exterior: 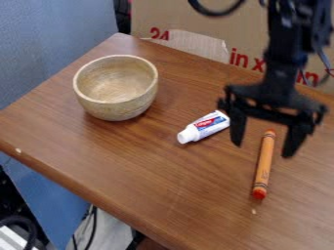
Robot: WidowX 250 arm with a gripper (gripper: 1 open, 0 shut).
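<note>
The dark gripper (268, 132) is open and blurred, hanging over the upper part of an orange crayon (261, 172) on the right of the wooden table. A white toothpaste tube (204, 127) with a red and blue label lies left of it, near the middle. A beige round bowl (116, 87) stands at the upper left, apart from both. The upper end of the orange crayon shows between the gripper's fingers.
The table (137, 186) is clear in its front left part. A cardboard panel (248, 24) stands behind the table. Its left edge borders a blue-grey surface, with cables below.
</note>
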